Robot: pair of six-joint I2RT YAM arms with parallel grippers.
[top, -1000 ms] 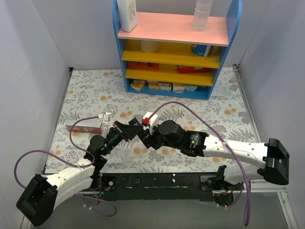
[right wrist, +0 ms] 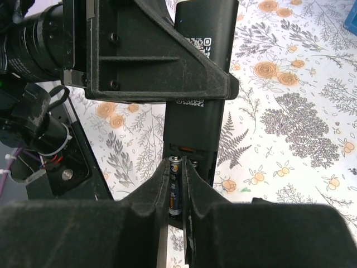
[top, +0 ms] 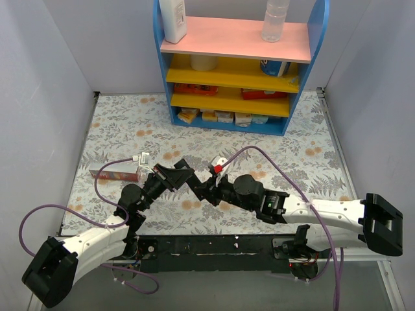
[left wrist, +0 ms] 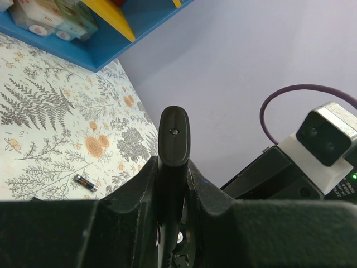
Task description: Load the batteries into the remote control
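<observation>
The black remote control (right wrist: 192,131) is held with its back and open battery bay towards the right wrist camera. My left gripper is shut on its middle; one left finger (right wrist: 167,78) crosses the remote in the right wrist view. At the bay, my right gripper is shut on a dark battery (right wrist: 175,195), whose metal end points up between the fingertips. The battery lies lengthwise over the bay; whether it is fully seated cannot be seen. Another battery (left wrist: 85,182) lies loose on the table in the left wrist view.
A blue shelf unit (top: 275,126) with yellow boards stands at the back of the table. To the left of the left arm lies a long box (top: 115,172). The patterned table (top: 253,152) has free room in front of the shelf and on the right.
The right wrist has shifted to the right and tilted, its red connector moving right. My right fingertips remain near the remote. The left arm and remote stay in place.
</observation>
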